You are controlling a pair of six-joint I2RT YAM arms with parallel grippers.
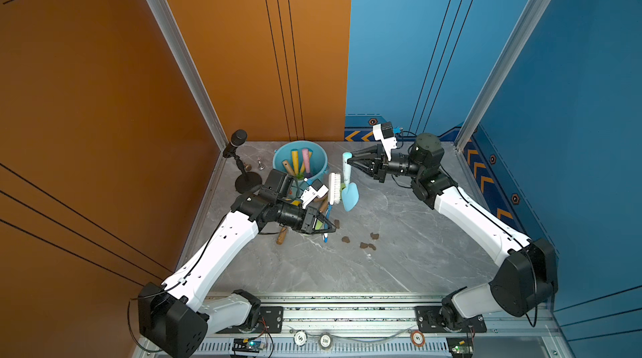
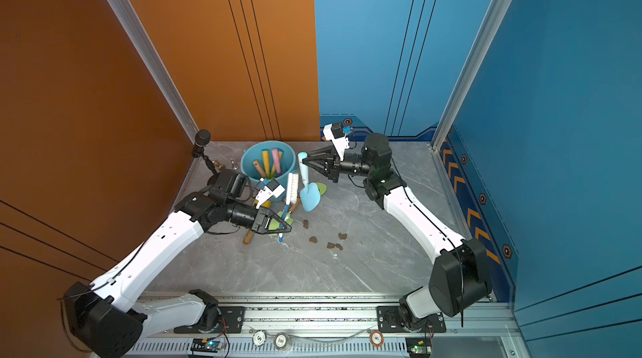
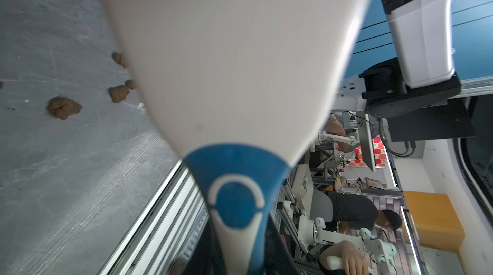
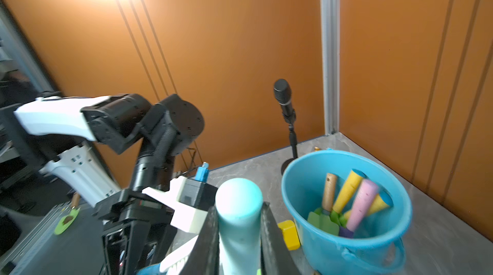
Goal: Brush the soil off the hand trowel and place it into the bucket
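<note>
My right gripper (image 1: pixel 349 160) is part open around the pale blue handle of the hand trowel (image 1: pixel 349 196), which hangs above the table with its blade down. No soil shows on the visible blade face. In the right wrist view, the fingers flank the handle (image 4: pixel 238 218). My left gripper (image 1: pixel 330 226) is shut on the blue-and-white brush (image 1: pixel 335 187), held upright with its bristles close to the trowel's left; whether they touch I cannot tell. The brush's white back (image 3: pixel 231 59) fills the left wrist view. The light blue bucket (image 4: pixel 328 254) stands behind, holding several tools.
Brown soil clumps (image 1: pixel 367 245) lie on the table in front of the arms. A black microphone stand (image 1: pixel 248 182) is left of the bucket. A green tool (image 2: pixel 321 188) and a yellow block (image 4: pixel 290 235) lie nearby. The table's right side is clear.
</note>
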